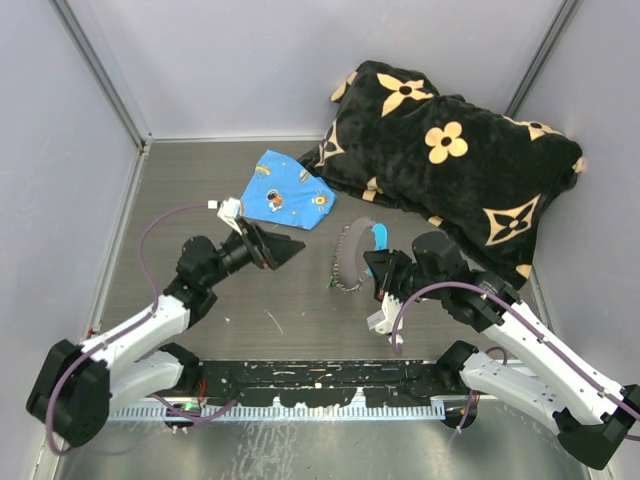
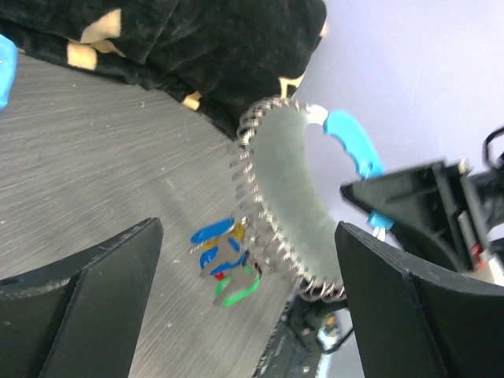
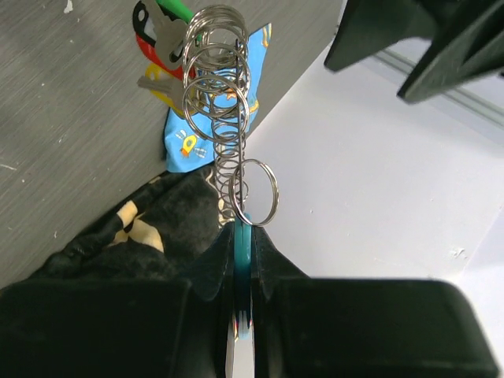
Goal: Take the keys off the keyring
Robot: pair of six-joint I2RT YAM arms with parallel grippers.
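Note:
The keyring is a big grey loop lined with many small metal rings (image 2: 264,209), with a blue handle (image 2: 353,140). My right gripper is shut on that blue handle, holding the loop off the table; in the top view the handle (image 1: 380,236) shows beside it. Keys with blue (image 2: 211,231), yellow, red and green (image 2: 239,294) caps dangle at the loop's low side. In the right wrist view the yellow-capped key (image 3: 161,85) hangs past the rings. Left of the loop, apart from it, my left gripper is open and empty.
A blue patterned cloth (image 1: 285,192) lies flat at the back. Behind the loop and to the right rises a dark flowered blanket (image 1: 430,150). Bare table (image 1: 290,300) spreads between the arms, with a few light scraps on it.

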